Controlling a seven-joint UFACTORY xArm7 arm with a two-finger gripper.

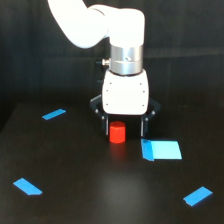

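A small red block [117,132] rests on the dark table near the middle of the camera view. Just above it is my white arm's gripper [125,128], pointing down with its dark fingers spread apart. The block lies nearer the left finger than the right one and appears to be in front of or between them; the depth cannot be judged from this view. Contact between fingers and block does not show.
A light blue square [167,150] lies to the right of the block, with a darker blue strip [147,149] along its left edge. Blue tape pieces mark the back left [54,114], front left [27,186] and front right [198,196]. The front middle is clear.
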